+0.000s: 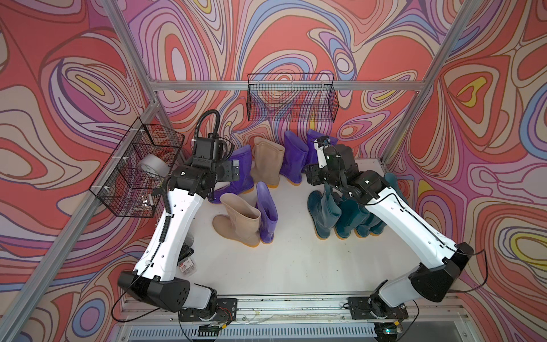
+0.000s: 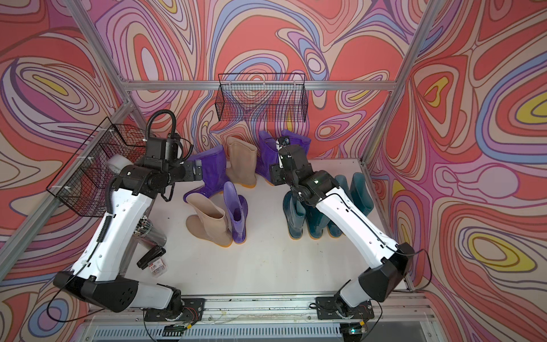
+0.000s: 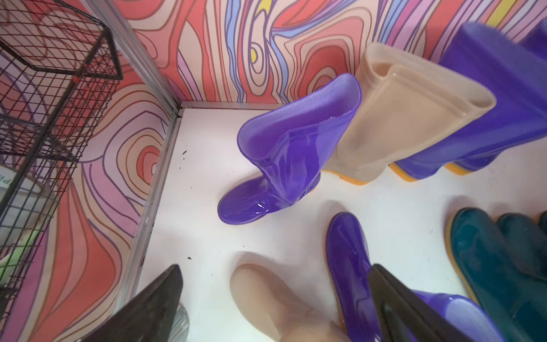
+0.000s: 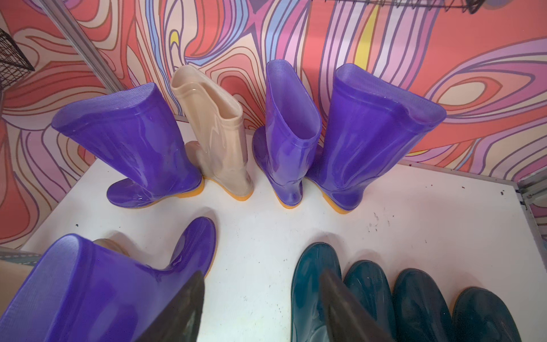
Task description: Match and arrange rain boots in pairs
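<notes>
Four boots line the back: a purple boot (image 4: 145, 142) at left, a beige boot (image 4: 222, 148), then two purple boots (image 4: 287, 125) (image 4: 364, 131). In front at left lie a beige boot (image 1: 239, 222) and a purple boot (image 1: 266, 213), side by side. Several teal boots (image 4: 316, 273) stand in a row at the right. My left gripper hangs over the left boots, open and empty. My right gripper is above the middle, left of the teal boots' tops, fingers apart with nothing seen between them.
A wire basket (image 1: 119, 182) hangs at the left, another (image 1: 290, 102) on the back rail. The front of the white table (image 1: 296, 268) is clear except for a few small things at the left, as is a patch at the back right (image 4: 433, 216).
</notes>
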